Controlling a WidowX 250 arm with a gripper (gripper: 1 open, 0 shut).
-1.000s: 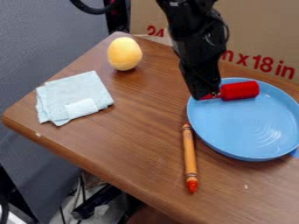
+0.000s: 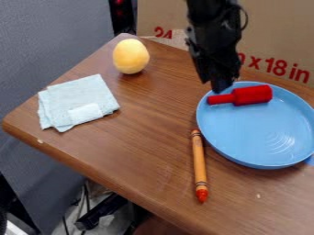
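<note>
A red cylindrical object with a thinner handle (image 2: 249,95) lies on the upper left part of a blue plate (image 2: 259,137). My black gripper (image 2: 219,83) hangs just above the handle end, apart from it; whether its fingers are open or shut is unclear. An orange crayon (image 2: 199,164) lies left of the plate, a yellow egg-shaped object (image 2: 131,56) stands at the back left, and a folded pale cloth (image 2: 76,104) rests at the table's left.
The wooden table (image 2: 123,151) has free room in its middle. Its left and front-left edge drops to the floor. A cardboard box (image 2: 282,41) stands behind the plate.
My gripper has risen from the red object on the plate, which stays where it was.
</note>
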